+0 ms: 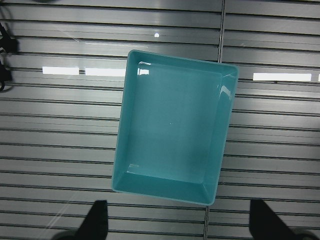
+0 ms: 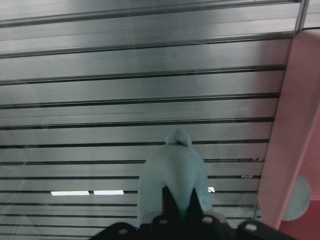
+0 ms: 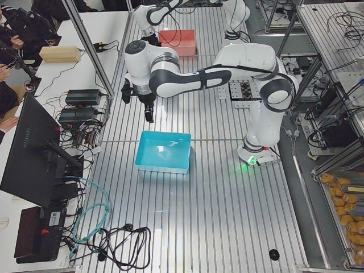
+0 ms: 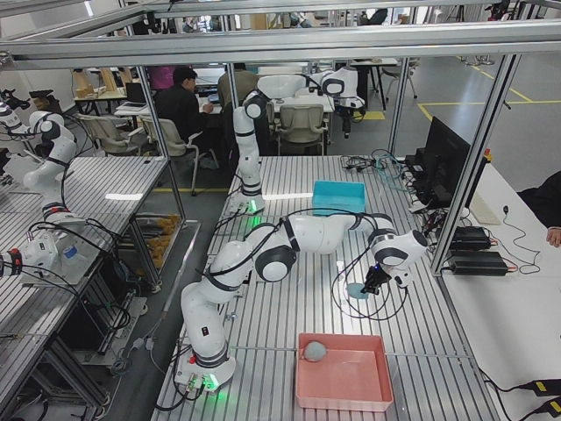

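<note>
A teal tray [image 3: 162, 152] lies on the slatted metal table; in the left wrist view the tray [image 1: 171, 127] is empty. Above and just behind it, my left gripper hangs open with nothing between its fingers. My right gripper is shut on a pale teal soft toy [image 2: 170, 167] with a small rounded tip, held just outside the pink tray [image 2: 277, 165]. In the camera right view this pink tray [image 4: 344, 396] holds a pale round object [image 4: 315, 351].
A monitor [image 3: 31, 153], power units and coiled cables [image 3: 128, 250] line the table's left edge. Aluminium frame posts stand at the sides. The table in front of the teal tray is mostly clear.
</note>
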